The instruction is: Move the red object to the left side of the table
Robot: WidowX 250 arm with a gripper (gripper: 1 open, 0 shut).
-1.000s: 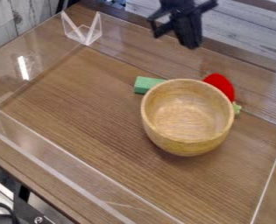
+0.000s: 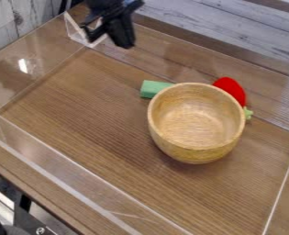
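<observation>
The red object (image 2: 230,90) lies on the right part of the table, just behind the wooden bowl's back right rim. My gripper (image 2: 110,39) hangs over the back left of the table, well away from it. It is dark and blurred; it stands shut, and no red shows at its fingers. The left side of the table (image 2: 37,87) holds no red object.
The large round wooden bowl (image 2: 194,131) stands right of centre. A green object (image 2: 155,89) sticks out at its left, and a green bit (image 2: 247,114) shows at its right. A clear plastic piece (image 2: 77,32) is partly hidden behind my gripper. The front left is bare.
My gripper has swung left along the back of the table, from above the back right to the back left, now covering part of the clear plastic piece. The red object and bowl have not moved.
</observation>
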